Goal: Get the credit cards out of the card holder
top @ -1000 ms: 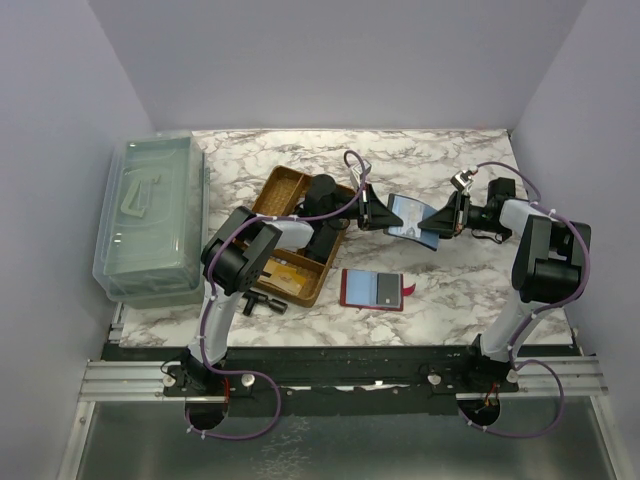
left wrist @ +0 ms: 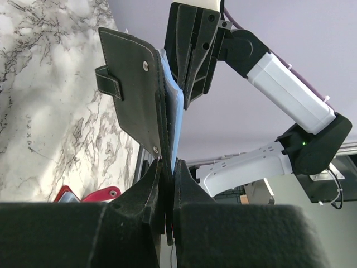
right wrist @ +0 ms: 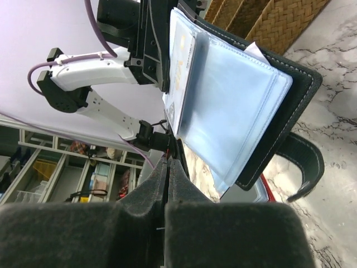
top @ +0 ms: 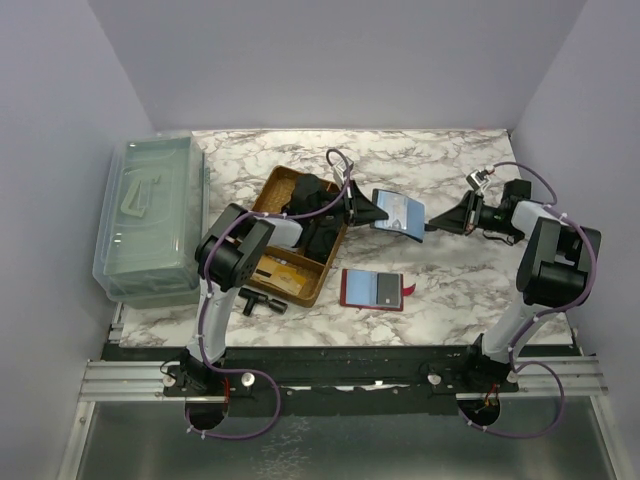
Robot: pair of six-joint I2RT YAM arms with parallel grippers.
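Note:
A black leather card holder (top: 398, 214) is held up by my left gripper (top: 362, 210), shut on its edge; the left wrist view shows its dark cover (left wrist: 134, 89) edge-on. The right wrist view shows it spread, with clear blue sleeves (right wrist: 234, 111), a pale card (right wrist: 181, 78) and a loose strap (right wrist: 301, 167). My right gripper (top: 450, 222) is shut, just right of the holder, with nothing visible between its fingertips.
A red-edged holder (top: 371, 303) lies on the marble table in front. A woven tray (top: 278, 175) with dark items sits left, beside a large clear case (top: 148, 218). The back of the table is clear.
My left gripper has moved slightly left with the holder. My right gripper has moved right, away from it, and the holder's right part now shows uncovered.

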